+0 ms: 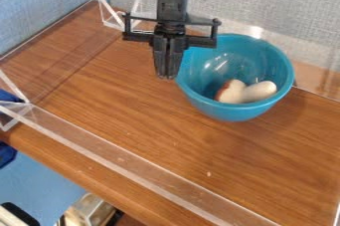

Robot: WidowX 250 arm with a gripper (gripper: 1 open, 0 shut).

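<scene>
My gripper is shut and points down, hanging just left of a teal bowl on the wooden table. Nothing shows between its fingers. Inside the bowl lie pale oblong objects, one partly reddish-brown, toward the front right.
Clear plastic barriers with white corner brackets edge the table at left, back and front. A blue object is off the left edge. The left and front middle of the wood are bare. A textured wall stands behind.
</scene>
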